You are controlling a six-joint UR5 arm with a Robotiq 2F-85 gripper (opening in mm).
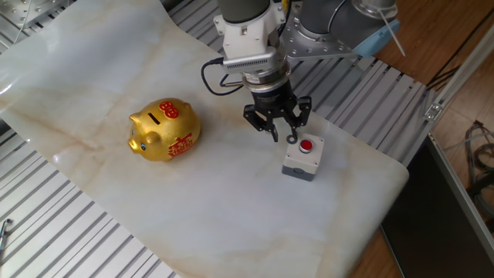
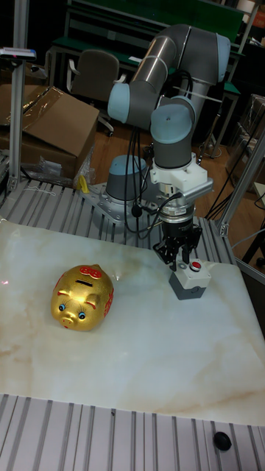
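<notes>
A gold piggy bank (image 1: 165,130) with red markings and a slot on its back sits on the marbled sheet, left of the arm. On the right stands a small white and grey box (image 1: 302,161) with a red button (image 1: 306,145) on top. My black gripper (image 1: 283,139) points down at the box's far-left corner, its fingertips apart with nothing seen between them. A small dark round piece (image 1: 292,140) shows at the right fingertip, beside the red button. Whether it is touched by the finger cannot be told. In the other view, the gripper (image 2: 179,266) overlaps the box's back-left side.
The marbled sheet (image 1: 231,224) lies over slatted metal and is clear in front of the box and bank. Cables hang along the arm. A cardboard box (image 2: 55,129) and a chair stand behind the table. A dark round knob (image 2: 222,440) is at the front edge.
</notes>
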